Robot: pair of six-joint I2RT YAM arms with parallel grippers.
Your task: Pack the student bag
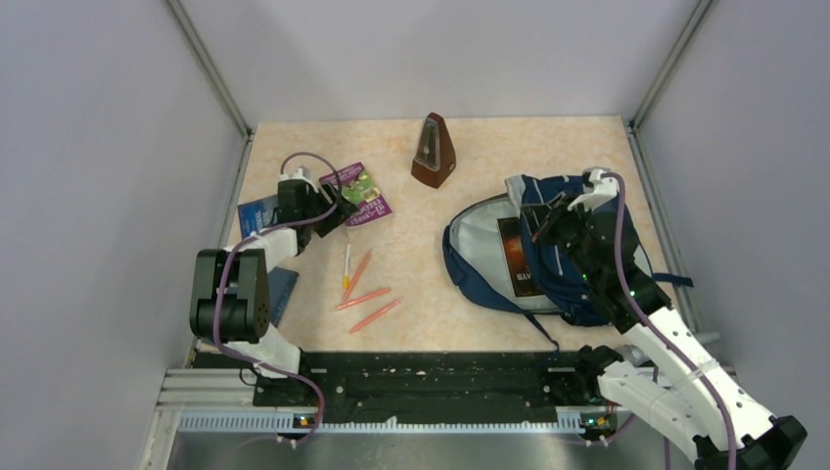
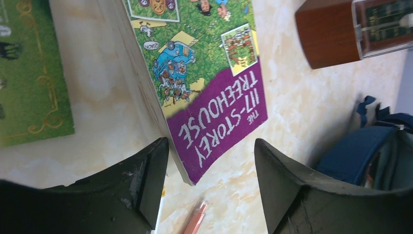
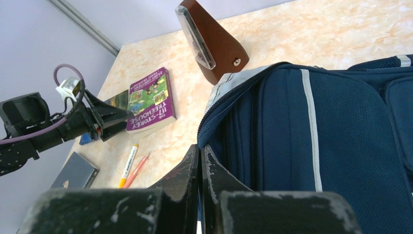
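Note:
My left gripper is part open over the near end of the purple "117-Storey Treehouse" book, one finger beside its page edge; nothing is clearly held. My right gripper is shut on the zippered edge of the navy backpack and holds that flap up. The open bag shows a grey lining and a dark book. Left of the purple book lies a green and blue book.
A dark notebook lies at the near left. A white-yellow marker and several pink pens lie mid-left. A brown metronome stands at the back. The table between books and bag is largely clear.

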